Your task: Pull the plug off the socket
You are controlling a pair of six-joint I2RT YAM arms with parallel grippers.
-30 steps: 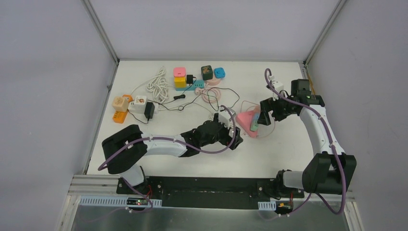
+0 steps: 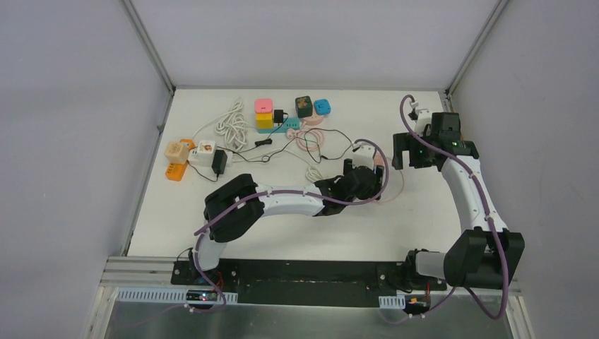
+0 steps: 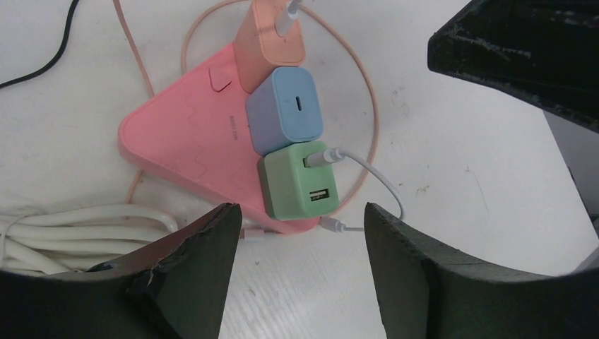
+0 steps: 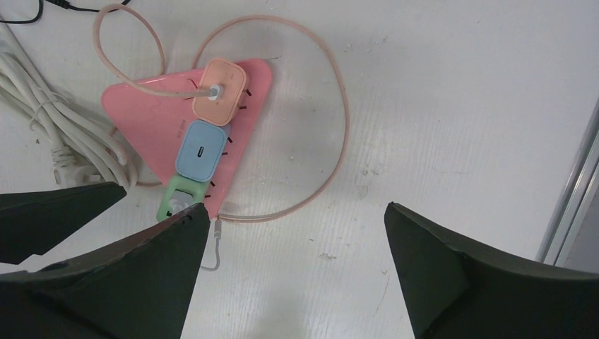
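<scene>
A pink triangular socket strip (image 3: 184, 134) (image 4: 141, 123) carries three charger plugs in a row: peach (image 3: 279, 49) (image 4: 217, 109), blue (image 3: 282, 113) (image 4: 201, 152) and green (image 3: 300, 187) (image 4: 168, 206). White cable connectors sit in the peach and green ones. My left gripper (image 2: 364, 173) is open above the strip, its fingertips either side of the green plug in its own view, nothing held. My right gripper (image 2: 413, 152) hangs open right of the strip, with nothing between its fingers. From the top, the left gripper hides most of the strip.
Coiled white cable (image 3: 78, 236) lies beside the strip. Other power strips with adapters (image 2: 219, 162) (image 2: 279, 127) and tangled cables fill the left and back of the table (image 2: 297, 240). The front and right areas are mostly clear.
My left gripper has moved right and slightly up the top view, over the pink strip. My right gripper has drawn back up and to the right.
</scene>
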